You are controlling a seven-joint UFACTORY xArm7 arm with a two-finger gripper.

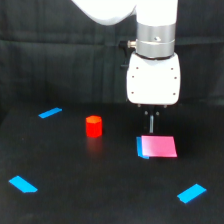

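A red block [94, 127] stands on the black table at the left of centre in the camera view. My gripper [151, 129] points downward to the right of the block, well apart from it. Its slim fingers hang close behind or above the far edge of a pink square [159, 147]. How far apart the fingers are is too small and dark to make out. No object shows between them.
Behind the pink square's left edge, a blue patch [140, 147] shows. Blue strips mark the table at the far left [50, 113], the near left [22, 184] and the near right [191, 193]. The table's front middle is clear.
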